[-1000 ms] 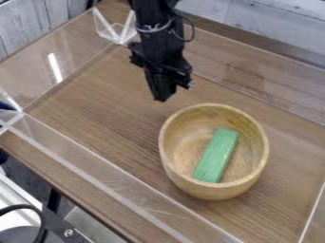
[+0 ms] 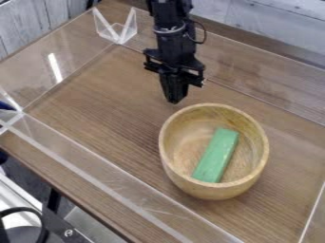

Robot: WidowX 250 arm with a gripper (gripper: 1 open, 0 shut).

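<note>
The black arm comes down from the top centre, with its gripper point(image 2: 176, 89) hanging above the bare wood just behind a large round tan bowl point(image 2: 181, 172). The gripper looks shut, with nothing seen between its fingers, though it is small in this view. A green rectangular block point(image 2: 216, 155) lies inside the bowl, tilted along its length.
The wooden table point(image 2: 89, 114) is mostly clear to the left and right. A clear angular object point(image 2: 114, 27) is at the back left. Black cables point(image 2: 26, 223) lie at the lower left, beside the table's edge.
The arm and gripper have moved slightly toward the right of the view and changed their angle. The bowl and green block have stayed in place.
</note>
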